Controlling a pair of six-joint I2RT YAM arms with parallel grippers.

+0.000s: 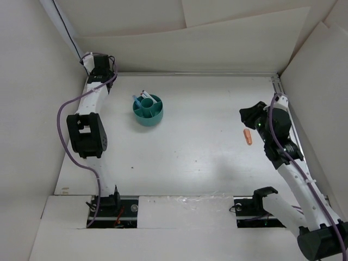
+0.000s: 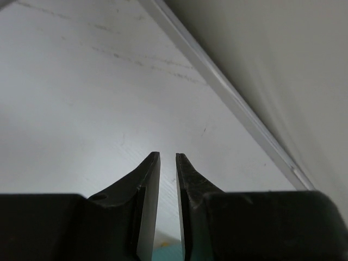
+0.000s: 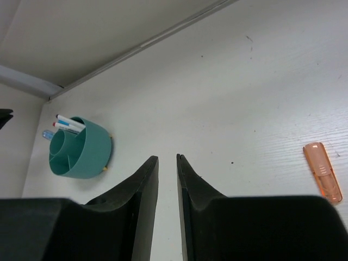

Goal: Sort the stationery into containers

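Observation:
A teal divided organizer (image 1: 148, 117) stands left of centre, holding pens (image 3: 70, 124) and a blue item (image 1: 137, 100); the right wrist view also shows it (image 3: 92, 152). An orange stationery item (image 1: 247, 136) lies alone at the right, also in the right wrist view (image 3: 322, 173). My left gripper is at the back left, slightly open, nothing between its fingers, with a sliver of teal at the lower edge of its wrist view. My right gripper stands above and beside the orange item, slightly open and empty.
The white table (image 1: 190, 141) is mostly clear in the middle and front. Pale walls surround it, with a metal rail (image 1: 190, 74) along the back edge and another at the right.

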